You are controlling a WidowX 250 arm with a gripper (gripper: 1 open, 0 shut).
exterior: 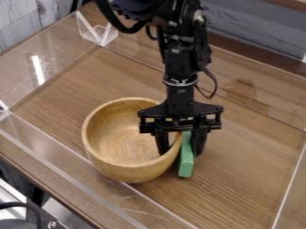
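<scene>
The black gripper point(182, 136) is low at the right rim of a wooden bowl point(120, 159). A green block point(187, 161) stands out from under it toward the front, outside the bowl and against its right side. The fingertips are dark and overlap the block's upper end, so whether they grip it is hard to see.
The wooden tabletop point(245, 179) is mostly clear to the right and at the back left. A clear plastic object point(98, 27) is at the back left edge. A dark cable point(24, 207) lies at the front left corner.
</scene>
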